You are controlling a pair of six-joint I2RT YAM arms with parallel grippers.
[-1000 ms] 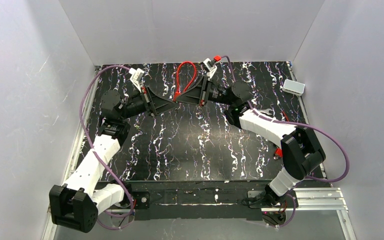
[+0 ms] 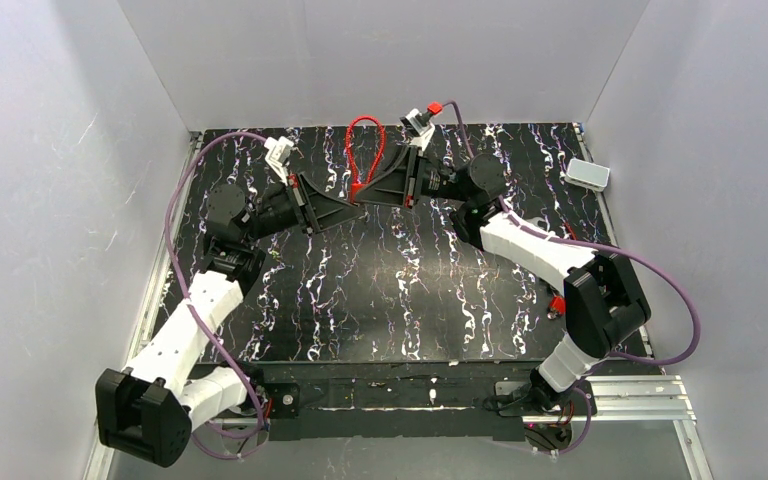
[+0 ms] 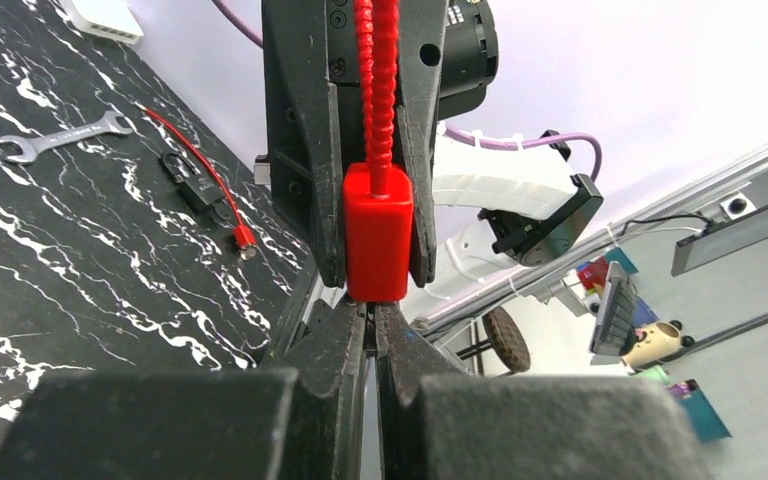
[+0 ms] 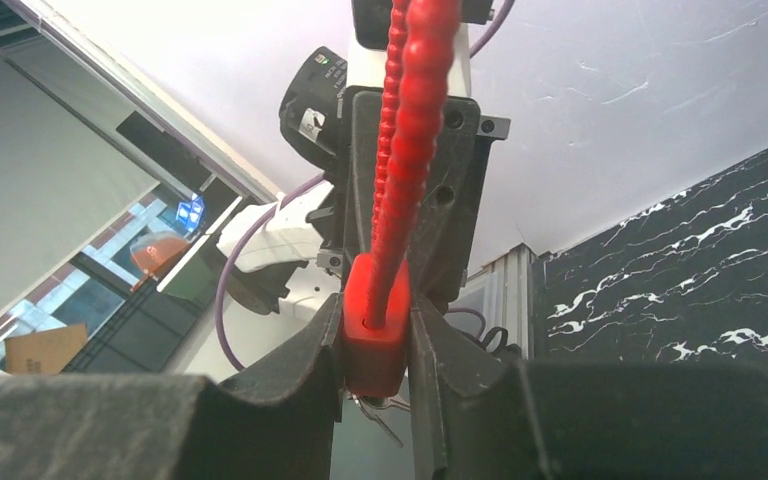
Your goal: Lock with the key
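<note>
A red cable lock (image 2: 356,190) with a looped cable is held above the middle of the table. My right gripper (image 2: 361,193) is shut on its red body, which shows also in the right wrist view (image 4: 376,355). My left gripper is shut just beneath the lock body, tips meeting it; whether a key is between its fingers is hard to see. Small metal keys (image 4: 375,412) show below the lock in the right wrist view, partly hidden by the fingers.
A wrench (image 3: 55,140), a black padlock (image 3: 200,188) and a red cable with connector (image 3: 243,238) lie at the table's right side. A white box (image 2: 587,174) stands at the right edge. The table's front middle is clear.
Both wrists and the lock shifted slightly right in the top view, with the cable loop a little higher now. The two grippers stay together.
</note>
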